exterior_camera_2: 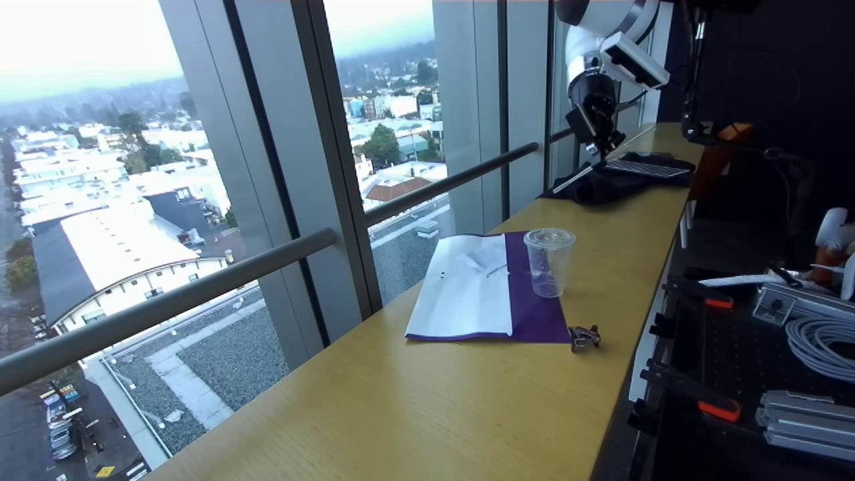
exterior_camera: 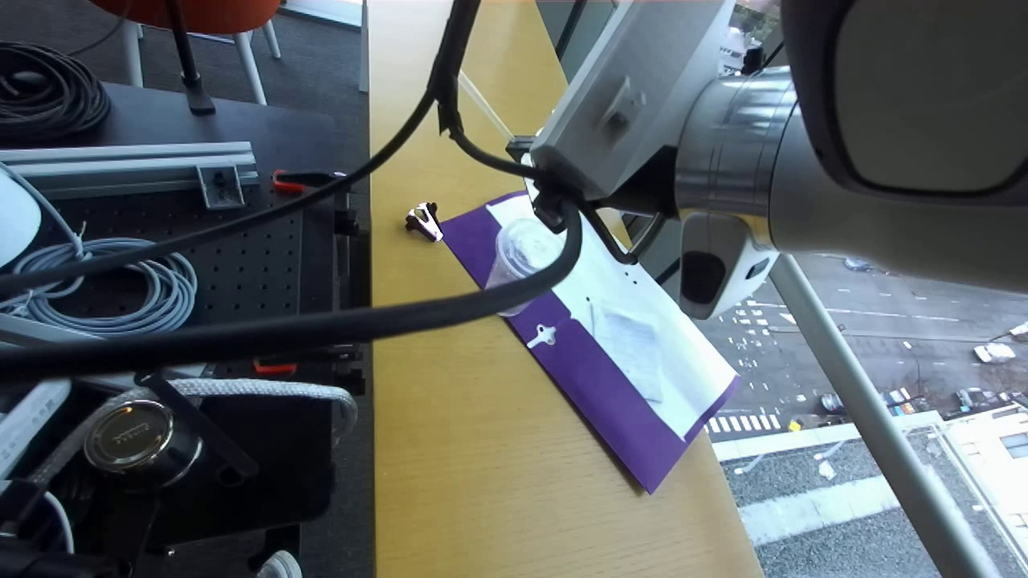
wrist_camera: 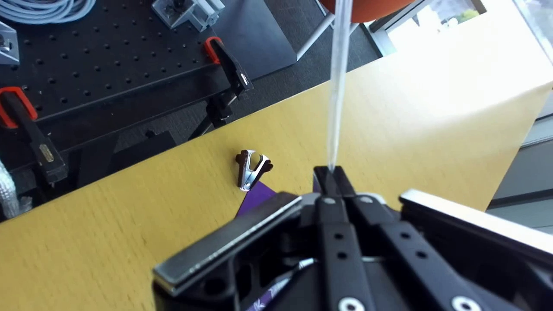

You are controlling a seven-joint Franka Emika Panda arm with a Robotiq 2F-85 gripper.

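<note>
A clear straw point(wrist_camera: 338, 77) sticks up from between the fingertips of my gripper, which is shut on it. In exterior view 1 the straw point(exterior_camera: 484, 104) slants up to the left from the gripper, whose tips are mostly hidden by the arm and cable. It also shows as a thin pale line, the straw point(exterior_camera_2: 573, 178), crossing the gripper point(exterior_camera_2: 601, 153) in exterior view 2. A clear lidded cup point(exterior_camera_2: 550, 264) stands upright on a purple folder point(exterior_camera_2: 525, 308); the black cable partly covers the cup point(exterior_camera: 525, 252) in exterior view 1.
White paper point(exterior_camera_2: 465, 292) lies on the folder. A staple remover point(wrist_camera: 252, 170) sits at its corner on the wooden table point(wrist_camera: 129, 228). A window railing point(exterior_camera: 867, 405) borders one side, with a dark bench point(exterior_camera: 260, 231) opposite. The table's near part is clear.
</note>
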